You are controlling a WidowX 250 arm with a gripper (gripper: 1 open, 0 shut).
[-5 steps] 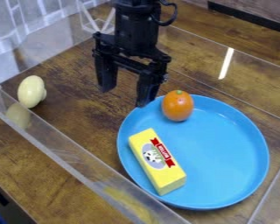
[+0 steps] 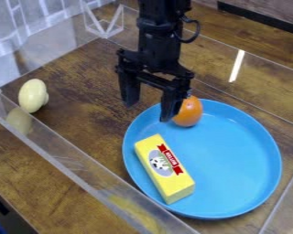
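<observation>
My black gripper (image 2: 150, 101) hangs over the wooden table, open, its fingers pointing down at the upper left edge of the blue plate (image 2: 234, 169). Its right finger is beside an orange round object (image 2: 189, 113), partly in front of it; whether they touch I cannot tell. A yellow box (image 2: 168, 178) with a red label lies on the lower left part of the plate.
A pale egg-shaped object (image 2: 33, 97) sits at the far left, near a clear plastic edge (image 2: 76, 169) that runs diagonally along the lower left. The table left of my gripper is bare except for the pale egg-shaped object.
My gripper has moved right and slightly down, toward the orange object and over the plate's edge. The objects look unmoved.
</observation>
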